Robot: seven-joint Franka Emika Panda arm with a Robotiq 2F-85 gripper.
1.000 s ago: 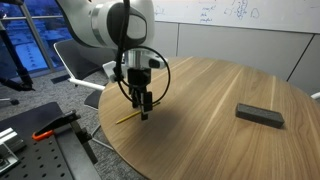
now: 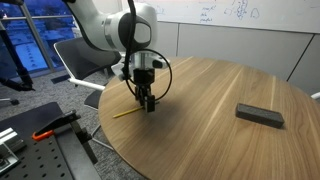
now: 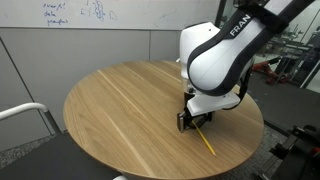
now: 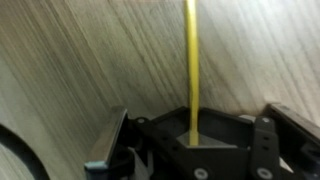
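A thin yellow stick [image 2: 122, 114], pencil-like, lies on the wooden table near its left edge. My gripper [image 2: 147, 105] is low over its far end, pointing down. In the wrist view the stick [image 4: 192, 65] runs from the top edge down into the space between the fingers, and a gap still separates them. Exterior view 2 has the near part of the stick [image 3: 206, 142] sticking out past the gripper [image 3: 190, 120]. Whether either finger touches it cannot be made out.
A dark oblong block [image 2: 259, 114] rests on the right side of the table [image 2: 210, 120], well apart from the gripper. Much of the tabletop between them is bare. A chair [image 2: 85, 75] stands beyond the left edge.
The arm has shifted to the right in exterior view 1, bringing the gripper over the stick's far end. The stick and the dark block appear to lie where they were.
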